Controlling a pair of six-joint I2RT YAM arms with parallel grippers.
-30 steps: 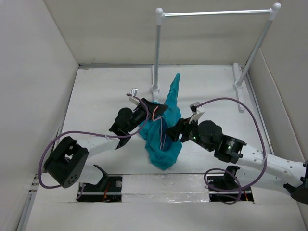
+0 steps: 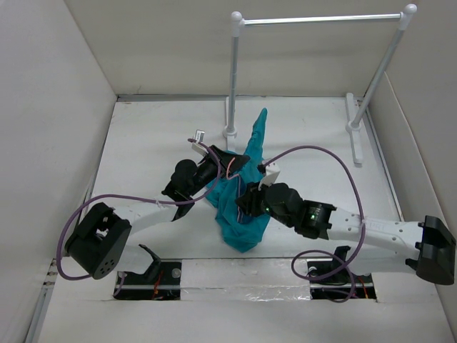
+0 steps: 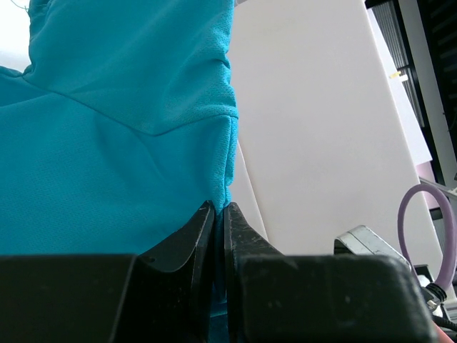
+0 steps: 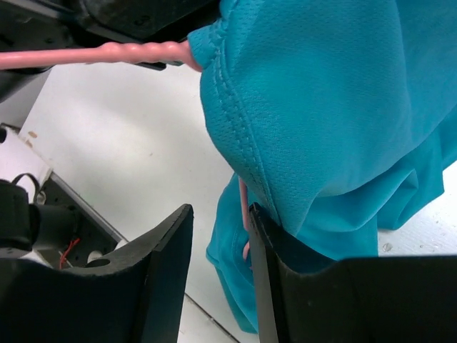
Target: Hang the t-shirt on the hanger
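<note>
The teal t-shirt (image 2: 235, 218) hangs bunched between the grippers, its top peaking up toward the back. My left gripper is shut on a fold of it, as the left wrist view shows. A pink hanger (image 4: 107, 53) pokes out of the cloth at the upper left of the right wrist view and shows again lower down, partly hidden inside the shirt. My right gripper stands open at the shirt's lower front, one finger against the cloth beside the lower pink piece.
A white rail rack (image 2: 321, 19) stands at the back, its posts on feet on the floor. Pale walls enclose the workspace on the sides and back. Bare floor (image 2: 136, 150) shows at the left.
My right arm has moved left, bringing its gripper to the front of the shirt and over the pink hanger's lower part. The left arm and the shirt's top look unchanged.
</note>
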